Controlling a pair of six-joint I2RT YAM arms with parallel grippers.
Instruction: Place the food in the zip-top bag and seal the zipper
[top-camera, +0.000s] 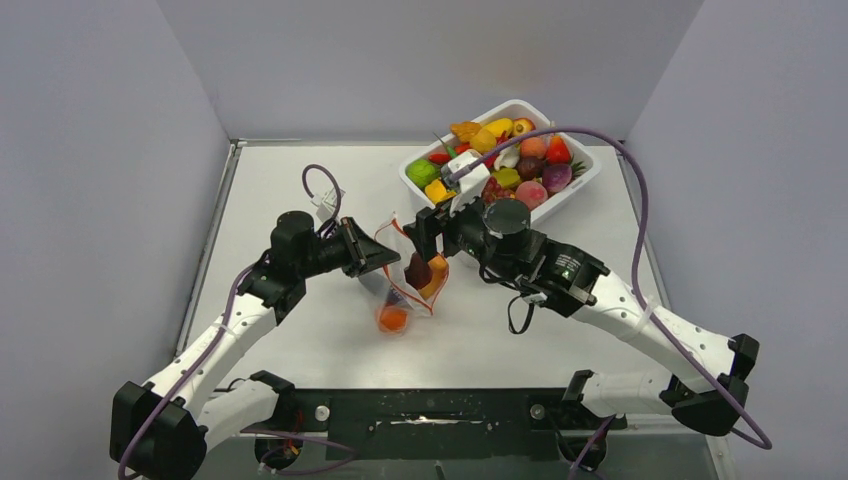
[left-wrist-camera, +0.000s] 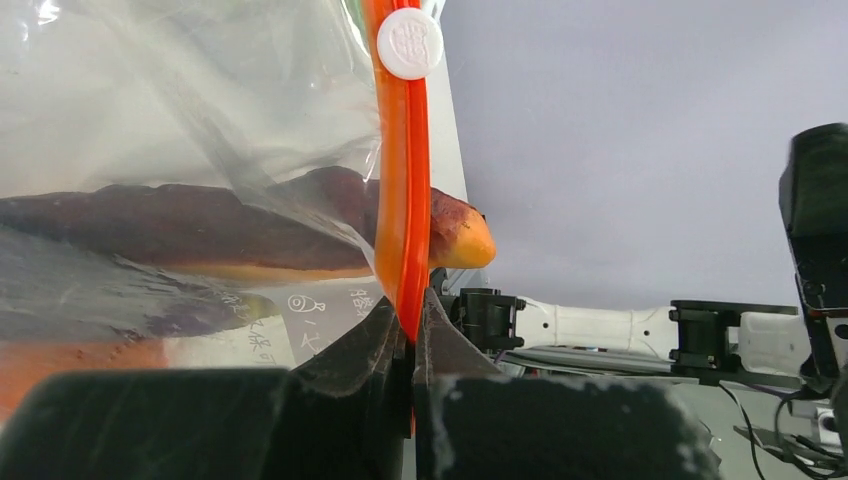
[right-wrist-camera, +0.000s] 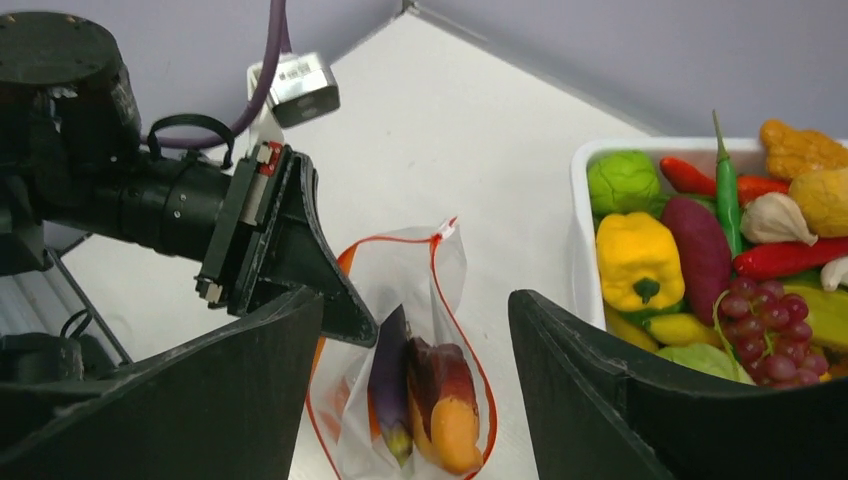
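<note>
The clear bag (top-camera: 400, 290) with an orange zipper stands open at mid-table. My left gripper is shut on its zipper edge (left-wrist-camera: 402, 190). Inside are a long purple eggplant (right-wrist-camera: 390, 380), a brown-and-orange food (right-wrist-camera: 450, 420) with its orange tip at the opening, and an orange item (top-camera: 393, 318) low in the bag. My right gripper is above the bag, its fingers apart with nothing between them.
A white tray (right-wrist-camera: 585, 250) full of vegetables and fruit stands at the back right. The table (top-camera: 280, 340) is clear at left and front. Walls surround the sides and back.
</note>
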